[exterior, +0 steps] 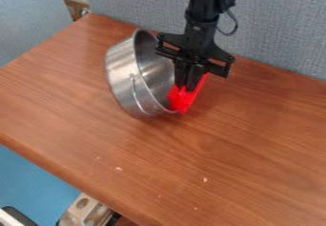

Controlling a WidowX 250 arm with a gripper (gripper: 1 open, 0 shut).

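Note:
A steel pot (125,72) with a wire handle is tipped steeply on its side at the centre back of the wooden table. My black gripper (188,75) is at the pot's right side, close against its rim. A red object (184,98) hangs below the fingers, beside the pot's lower rim; whether the fingers are closed on it or on the rim is unclear.
The wooden table (230,163) is clear in front and to the right. Grey padded walls (285,34) stand behind, and a blue surface (32,177) lies beyond the table's left edge.

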